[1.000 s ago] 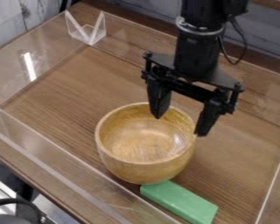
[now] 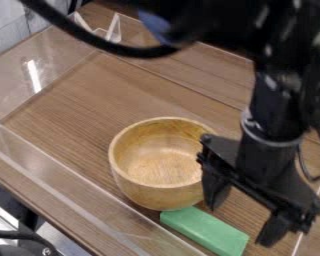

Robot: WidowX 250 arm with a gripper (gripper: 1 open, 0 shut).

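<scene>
My gripper [image 2: 242, 195], a large black body, fills the right half of the camera view, low over the front right of the table, with its fingers open. Just left of it sits a round wooden bowl [image 2: 145, 156], which looks empty in the part that shows. A green block [image 2: 207, 233] lies at the bottom, in front of the bowl and close beside the fingertips.
Bare wooden table [image 2: 72, 120] spreads to the left and back of the bowl. A clear rim or edge runs along the left side. Black cables cross the top of the view and the lower left corner.
My gripper has come forward and down, from behind and right of the bowl to low beside the green block. The bowl and block look unmoved.
</scene>
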